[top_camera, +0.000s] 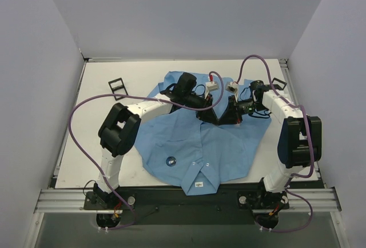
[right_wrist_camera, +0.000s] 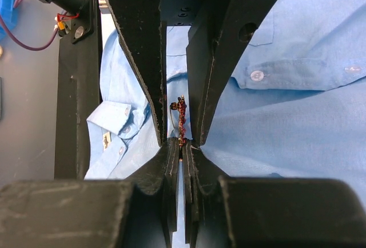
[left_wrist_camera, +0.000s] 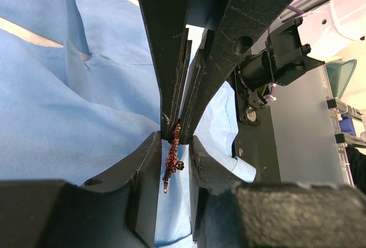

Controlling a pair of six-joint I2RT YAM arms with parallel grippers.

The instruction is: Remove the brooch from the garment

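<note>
A small gold brooch hangs between the two grippers' tips above the light blue shirt point(top_camera: 183, 145); in the right wrist view the brooch point(right_wrist_camera: 181, 116) shows a thin pin beside it. My right gripper point(top_camera: 223, 119) is shut on the brooch, its tips pinched at the brooch's lower part in its own view. My left gripper has its fingertips either side of the brooch with a narrow gap, almost meeting the right gripper's tips. Whether it grips the brooch is unclear.
The shirt is spread over most of the white table point(top_camera: 86, 156). Small black frames point(top_camera: 117, 88) lie at the back left and at the right edge. A dark round object point(top_camera: 171, 161) sits on the shirt's lower left.
</note>
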